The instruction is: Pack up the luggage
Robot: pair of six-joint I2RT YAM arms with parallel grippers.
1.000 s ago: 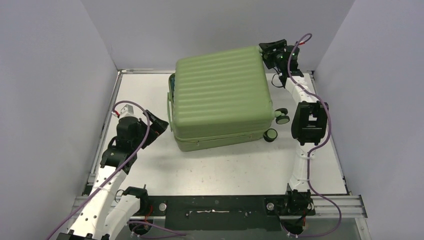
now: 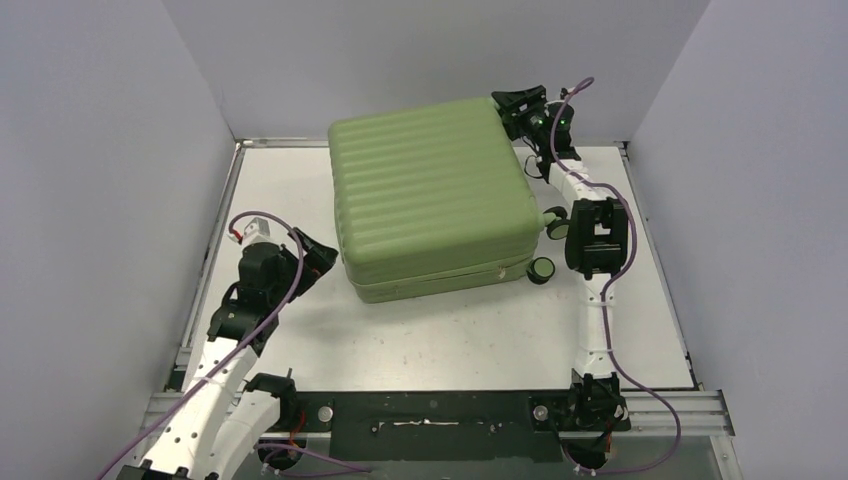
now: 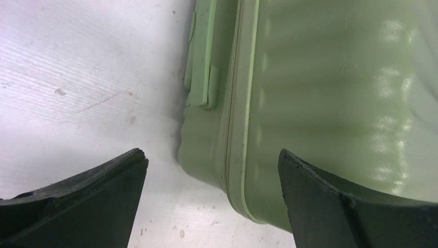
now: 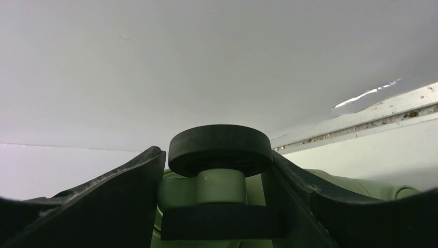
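Observation:
A large green ribbed suitcase (image 2: 435, 190) lies on the white table, its lid down over the base with the seam nearly closed along the front edge. At the lid's far right corner, my right gripper (image 2: 520, 112) is shut on one of the suitcase's black-and-green wheels (image 4: 220, 147). Off the suitcase's left side, my left gripper (image 2: 312, 262) is open and empty. The left wrist view shows the suitcase's zipper seam (image 3: 232, 103) and green side handle (image 3: 203, 57) beyond its fingers. What the suitcase contains is hidden.
Two more wheels jut out at the right, the nearest one a dark wheel (image 2: 540, 270) at the front corner. Bare table (image 2: 430, 345) stretches before the suitcase, and grey walls enclose the back and sides.
The lid shifted left with my right gripper. My left gripper moved only slightly.

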